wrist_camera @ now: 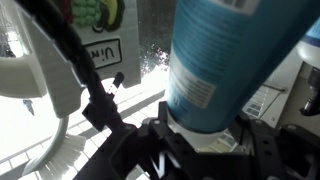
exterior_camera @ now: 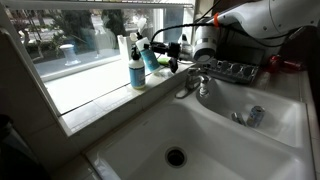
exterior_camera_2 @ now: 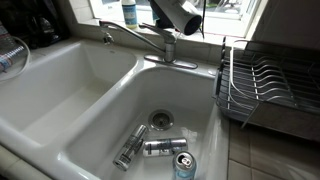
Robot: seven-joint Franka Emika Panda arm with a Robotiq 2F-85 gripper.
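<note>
On the window sill a blue bottle [exterior_camera: 150,59] leans at a tilt. My gripper [exterior_camera: 165,47] is at its upper end, with the arm reaching in from the right. Close up in the wrist view, the blue bottle [wrist_camera: 218,65] with a white label lies between the dark fingers. Whether the fingers press on it cannot be made out. Beside it on the sill stands an upright bottle [exterior_camera: 137,70] with a blue label.
A double sink [exterior_camera: 140,135] lies below the sill, with a faucet [exterior_camera: 203,85] at its back. Several cans, such as one can [exterior_camera_2: 185,165], lie in one basin. A metal dish rack [exterior_camera_2: 265,80] stands beside the sink. The other basin is empty.
</note>
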